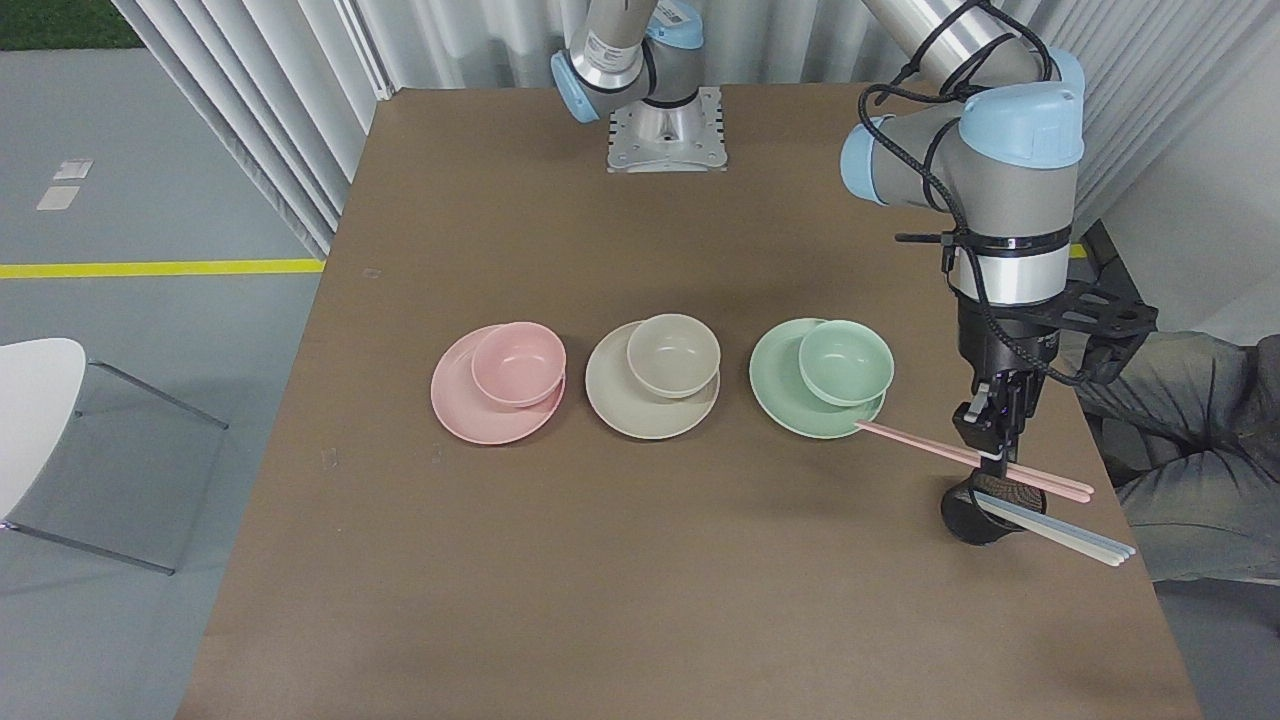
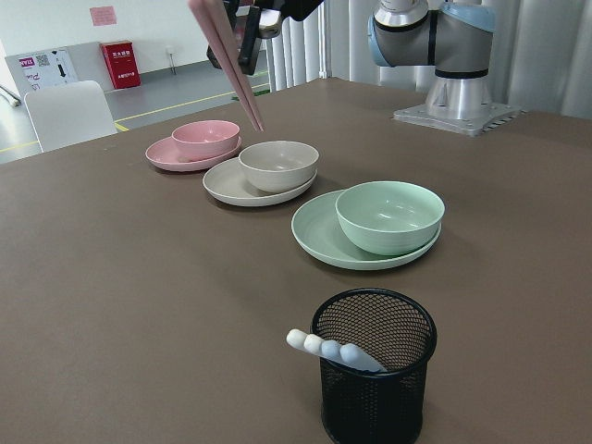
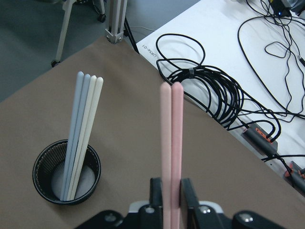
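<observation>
My gripper (image 1: 996, 450) is shut on a pair of pink chopsticks (image 1: 1056, 486) (image 2: 222, 55), held in the air above the table's right side beside a black mesh cup (image 1: 966, 516) (image 2: 370, 407). In the cup rest pale blue and white chopsticks (image 1: 1074, 536) (image 3: 78, 133). Pink, cream and green bowls (image 1: 518, 360) (image 1: 673, 354) (image 1: 846, 360), each on a matching plate, sit in a row across the middle of the table.
My own arm's base (image 1: 666, 138) stands at the back. A white surface with cables (image 3: 224, 71) borders the table in the wrist view. A seated person (image 1: 1200, 456) is at the right edge. The table's front half (image 1: 600, 600) is clear except for the black mesh cup of chopsticks at the right.
</observation>
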